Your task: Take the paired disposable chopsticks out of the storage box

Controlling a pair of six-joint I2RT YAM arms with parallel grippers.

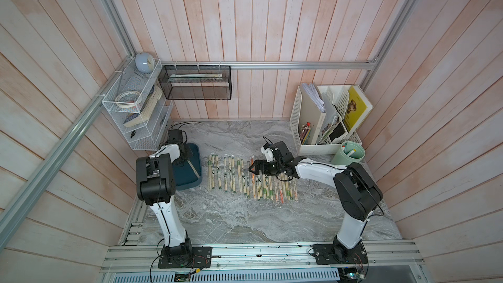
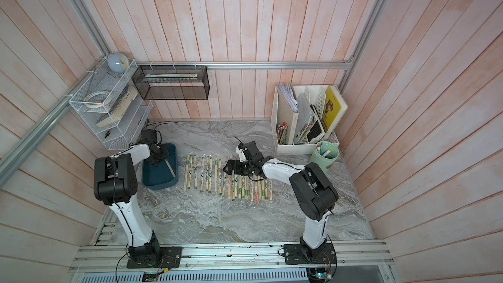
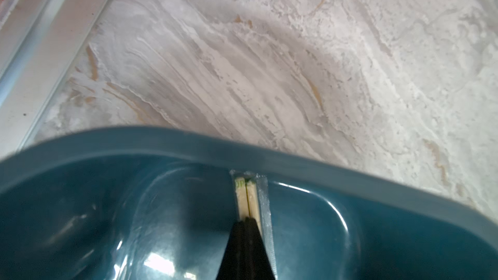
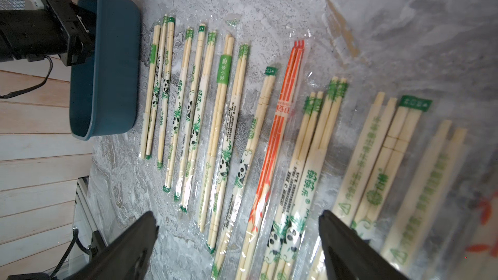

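Note:
In the left wrist view, a wrapped pair of chopsticks point(image 3: 248, 197) lies in the dark blue storage box point(image 3: 311, 171), its far end towards the box wall. My left gripper is down inside the box, shut, its tips together with nothing between them. The chopsticks run beneath the tips and stay outside the fingers; their near part is hidden. In the top left view the same chopsticks point(image 1: 193, 169) slant across the box floor. My right gripper stands open above the row of wrapped chopsticks point(image 4: 220, 98) on the table, holding nothing.
A white wire rack point(image 1: 144, 110) stands close behind and left of the box. The black mesh basket point(image 1: 196, 82) hangs on the rear rail. White file holders point(image 1: 319, 149) and a green cup point(image 1: 340, 157) occupy the right. The front table area is clear.

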